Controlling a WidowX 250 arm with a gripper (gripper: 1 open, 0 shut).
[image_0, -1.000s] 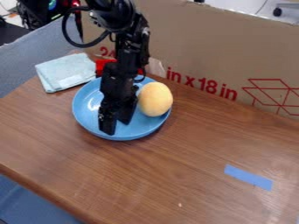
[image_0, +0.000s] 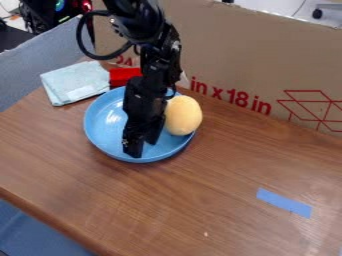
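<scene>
My black gripper (image_0: 139, 135) is low over a blue plate (image_0: 103, 126) on the wooden table, its fingers down at the plate's middle-left. A rounded pale yellow object (image_0: 185, 115) rests at the plate's right side, just right of the gripper. I cannot tell from this view whether the fingers are open or shut, or what, if anything, is between them.
A red object (image_0: 123, 74) and a folded light cloth (image_0: 74, 82) lie behind the plate. A cardboard box (image_0: 254, 65) stands along the back. A blue tape strip (image_0: 285, 203) is on the clear right part of the table.
My gripper has shifted slightly to the right and its pose differs a little. The plate and yellow object appear shifted very slightly to the right.
</scene>
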